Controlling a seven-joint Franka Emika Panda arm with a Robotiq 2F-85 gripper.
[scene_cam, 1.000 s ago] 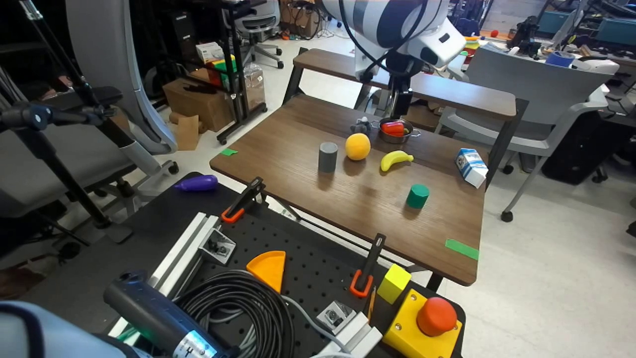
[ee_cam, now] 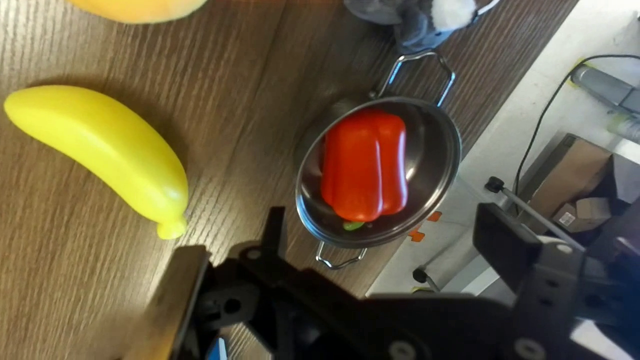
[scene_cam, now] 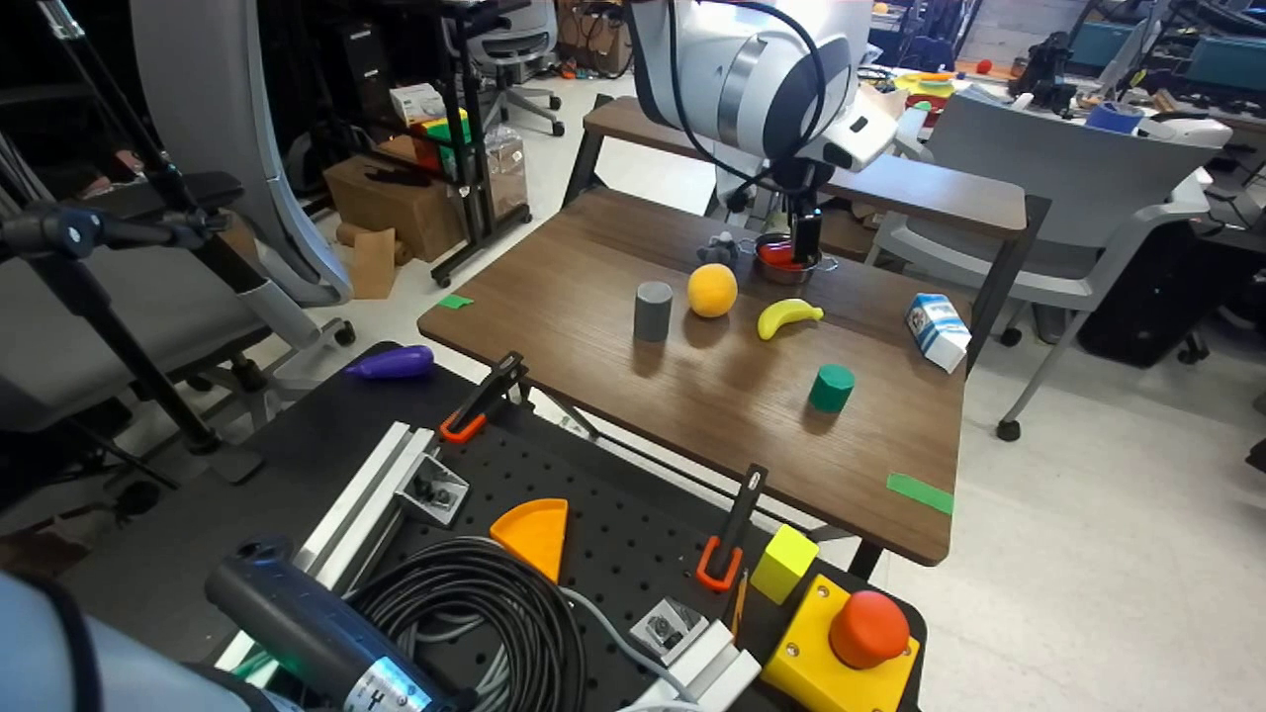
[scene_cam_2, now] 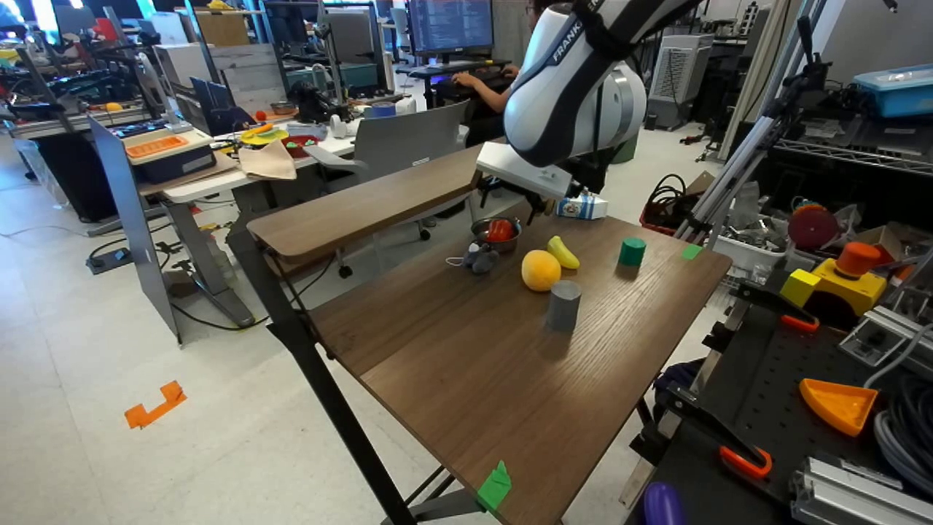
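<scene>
A red bell pepper lies inside a small steel pot with two wire handles. My gripper is open, its two black fingers wide apart and nothing between them in the wrist view. From exterior view 1, the gripper hangs right at the pot, in front of part of the red pepper. Whether a finger touches the pot or pepper, I cannot tell. A bit of green shows under the pepper's lower end. Exterior view 2 also shows the pepper in its pot.
Close to the pot are a grey plush toy, an orange and a yellow banana. A grey cylinder, a green cylinder and a blue-white carton stand farther off. A raised shelf runs behind. The table's front is clear.
The arm has come down and slightly to the left in exterior view 1, bringing my gripper from above the pot to its level. The objects on the table stay put.
</scene>
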